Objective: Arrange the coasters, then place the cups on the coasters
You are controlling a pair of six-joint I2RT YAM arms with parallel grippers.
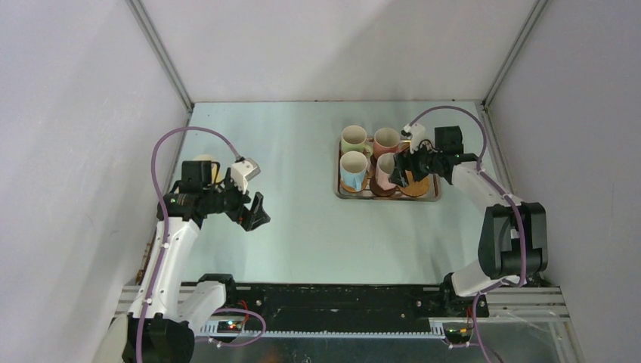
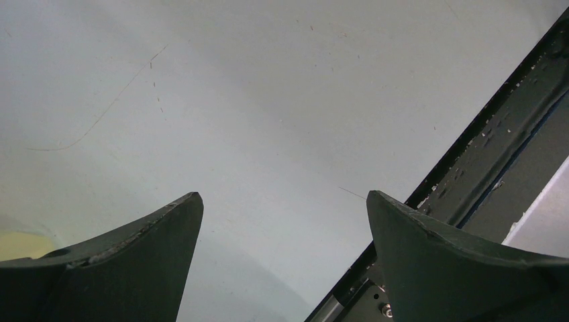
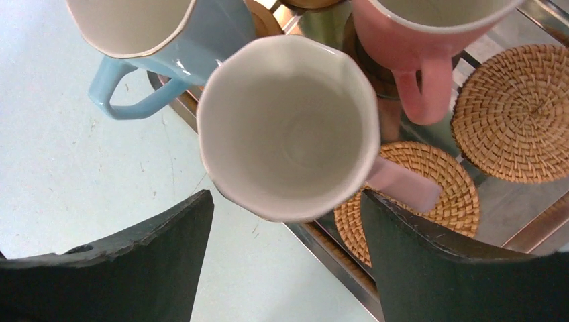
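A light pink cup (image 1: 385,171) stands upright in the tray over a dark coaster (image 1: 382,189). In the right wrist view the same pink cup (image 3: 288,127) fills the middle, its handle pointing to the lower right above a woven coaster (image 3: 416,188). My right gripper (image 1: 399,180) is right beside this cup, its fingers apart; in its wrist view the cup's rim lies just beyond the open fingertips, not clasped. At the left of the table my left gripper (image 1: 258,213) hangs open and empty.
The metal tray (image 1: 363,196) also holds a blue cup (image 1: 353,169), a green cup (image 1: 354,139) and a darker pink cup (image 1: 386,139). A woven coaster (image 1: 415,187) lies bare at its front right. The table's middle (image 1: 302,189) is clear.
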